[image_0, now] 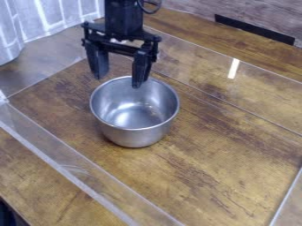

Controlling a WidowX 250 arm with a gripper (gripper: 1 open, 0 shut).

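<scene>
My black gripper (120,62) hangs from the top of the view over the back part of a steel bowl (132,119), its two fingers pointing down and standing apart, open. I see nothing between the fingers. The bowl stands upright and looks empty.
The wooden table (218,150) is clear to the right and in front of the bowl. Clear plastic strips or walls run along the left and right. A pale crumpled object stands at the top left, and a dark slot is at the back right.
</scene>
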